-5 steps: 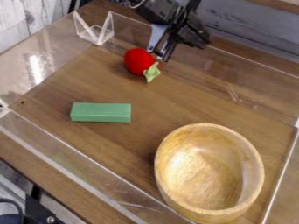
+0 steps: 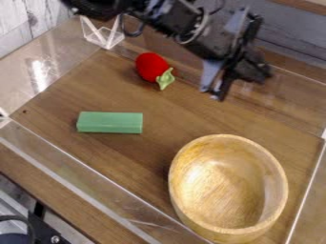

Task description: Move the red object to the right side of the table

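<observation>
The red object (image 2: 152, 67), rounded with a green leafy end (image 2: 166, 81), lies on the wooden table towards the back left. To its right and a little above the tabletop is my gripper (image 2: 216, 83), blurred by motion. It is apart from the red object, and no object shows at its fingertips. Blur hides whether the fingers are parted.
A green block (image 2: 110, 122) lies at the left-centre of the table. A large wooden bowl (image 2: 189, 164) stands at the front right. A clear plastic piece (image 2: 102, 33) sits at the back left. Bare table (image 2: 242, 119) stretches across the middle and right.
From just above and right of the red object, my gripper has swung right and somewhat towards the camera. The red object, block and bowl have stayed where they were.
</observation>
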